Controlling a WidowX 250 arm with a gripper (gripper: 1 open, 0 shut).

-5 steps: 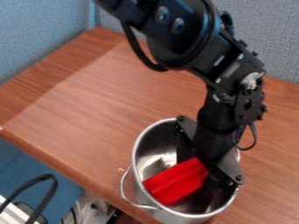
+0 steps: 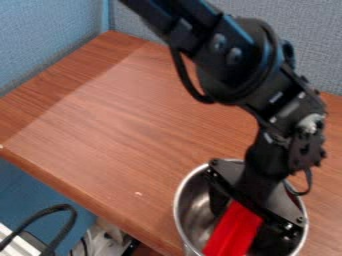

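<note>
A steel pot (image 2: 190,205) sits at the front right of the wooden table, partly cut off by the bottom edge of the view. A red block (image 2: 234,232) lies inside it. My gripper (image 2: 254,195) reaches down into the pot over the red block, its fingers open; whether they touch the block is unclear.
The wooden table (image 2: 114,110) is bare to the left and back. Its left edge drops to a blue area with black cables (image 2: 54,215) at lower left. Grey-blue partition walls stand behind.
My arm has shifted right and down toward the front. The pot now appears further right, and the red block stands at a steeper angle in view.
</note>
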